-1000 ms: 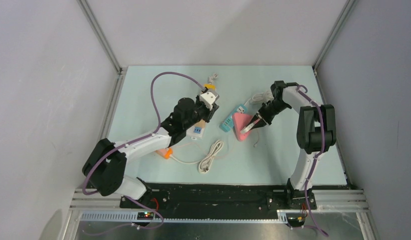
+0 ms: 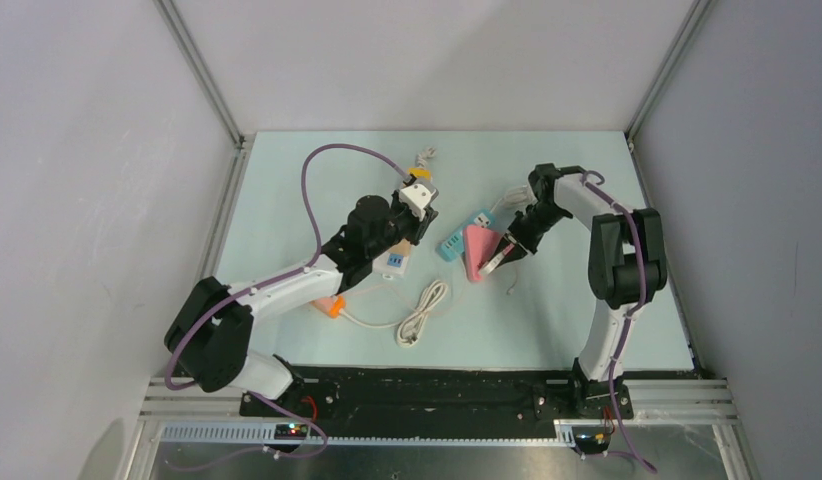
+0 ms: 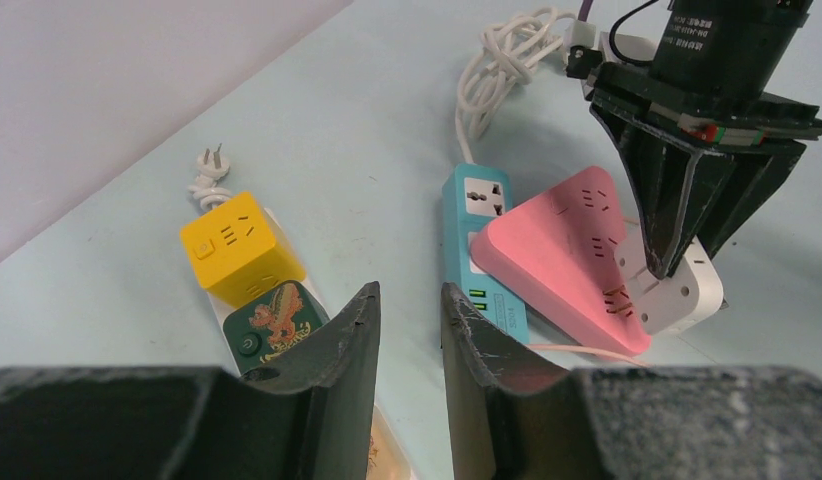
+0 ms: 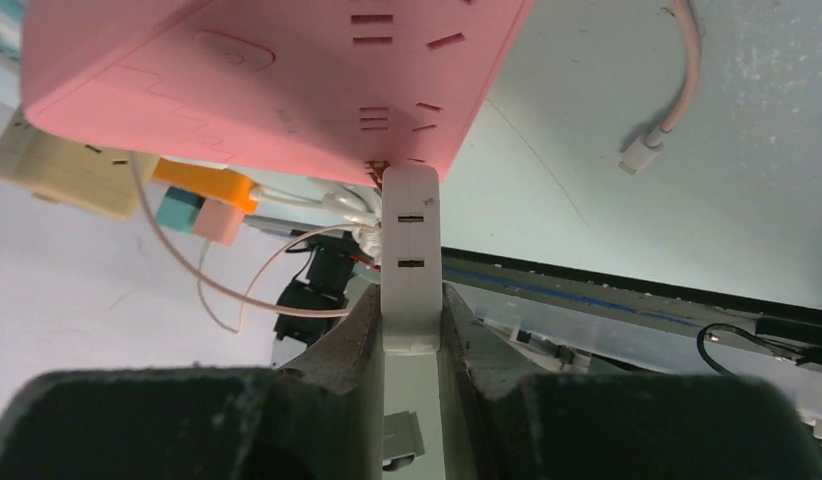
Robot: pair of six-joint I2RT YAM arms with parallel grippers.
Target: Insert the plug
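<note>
A white plug (image 4: 411,262) sits between the fingertips of my right gripper, which is shut on it. In the left wrist view the same plug (image 3: 675,290) is tilted against the lower right part of a pink slotted socket block (image 3: 552,250). Brass-coloured prongs show between plug and block, so it is not flush; how deep they reach cannot be told. My left gripper is open with nothing between its fingers. In the top view it hangs left of the pink block (image 2: 477,245), well apart from it.
A blue power strip (image 3: 477,210) lies against the pink block, its white cord (image 3: 499,70) coiled behind. A yellow socket cube (image 3: 237,245) stands farther left. Coiled white cable (image 2: 422,315) lies near the front, and a loose cable end (image 4: 642,150) lies right of the block.
My right arm has shifted slightly left in the top view, with the plug still in its gripper. The pink block has moved a little the same way. My left arm is still.
</note>
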